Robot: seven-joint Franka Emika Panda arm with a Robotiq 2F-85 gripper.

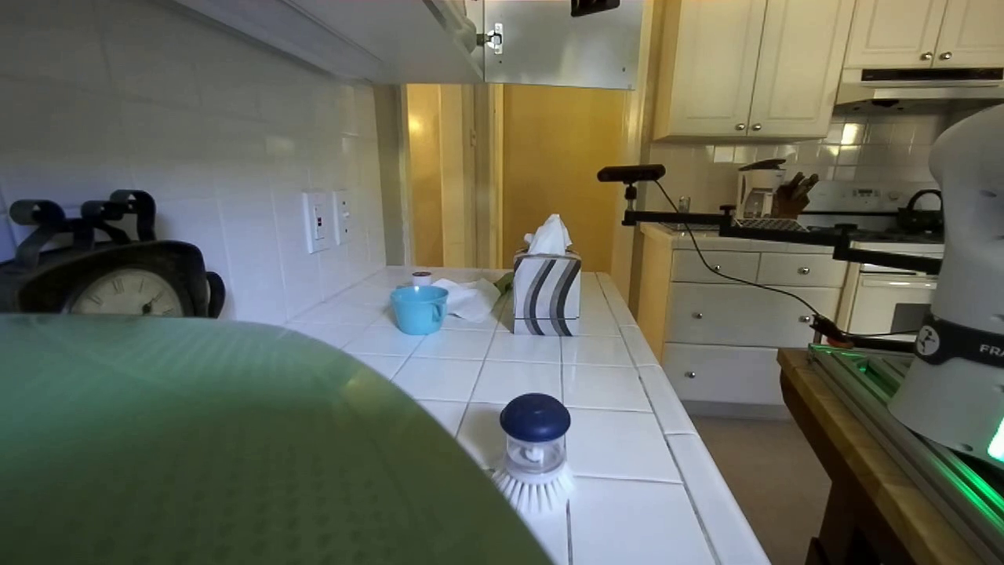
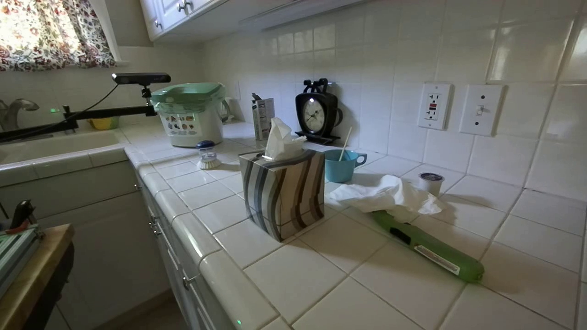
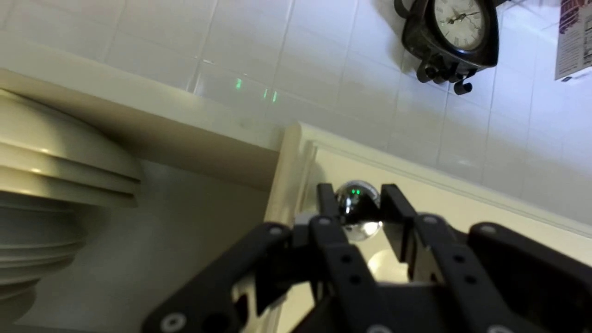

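A shiny round cabinet knob sits between the black fingers of my gripper in the wrist view, with a finger against each side, so the fingers are shut on it. The knob is fixed to a cream cabinet door, which is shut, or nearly so, beside the cabinet's open side. At the top edge of exterior view 1, the inner face of another, open door and its hinge show. A small dark part, probably of my gripper, is cut off above it. Exterior view 2 does not show the gripper.
Stacked plates stand inside the cabinet. On the counter below are a striped tissue box, a blue cup, a dish brush, a green tool and a black clock. A green lid blocks part of exterior view 1.
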